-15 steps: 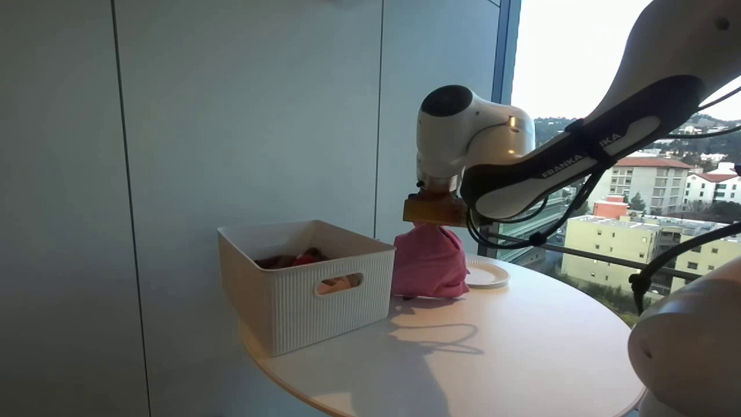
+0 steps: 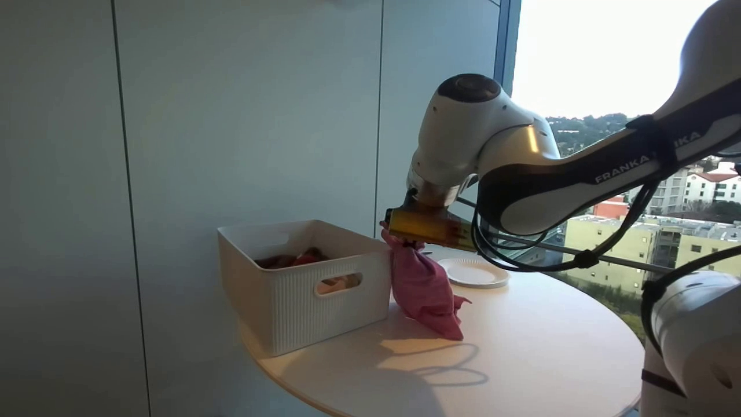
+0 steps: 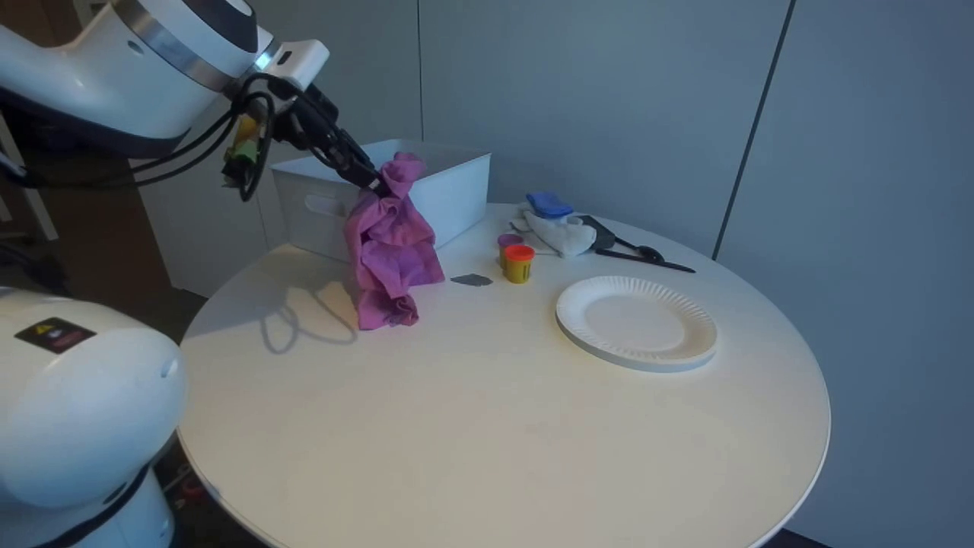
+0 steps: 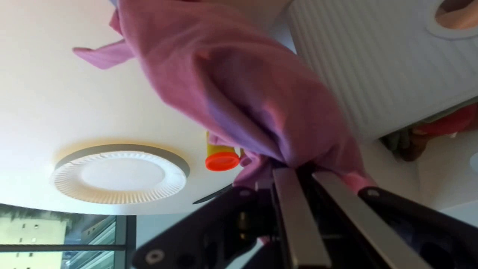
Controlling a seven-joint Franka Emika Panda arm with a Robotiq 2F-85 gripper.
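Observation:
A pink cloth (image 2: pixel 423 288) hangs in folds from my gripper (image 3: pixel 379 189), which is shut on its upper part. In the second exterior view the cloth (image 3: pixel 390 256) drapes down close to the tabletop; whether its lower end touches is hard to tell. The white ribbed bin (image 2: pixel 330 302) stands right beside it, with dark and red items inside. Seen from the wrist, the cloth (image 4: pixel 251 85) fills the middle, its bunched end between the fingers, and the bin's wall (image 4: pixel 381 58) lies to the right.
A stack of white paper plates (image 3: pixel 636 320) sits on the round table. Behind are a red-lidded tub (image 3: pixel 518 262), a purple-lidded tub (image 3: pixel 507 241), a white and blue cloth bundle (image 3: pixel 558 227) and black utensils (image 3: pixel 639 252). The table's front is clear.
My gripper has moved left toward the bin and tilted, carrying the cloth. The cloth now hangs longer and slanted, close against the bin's side.

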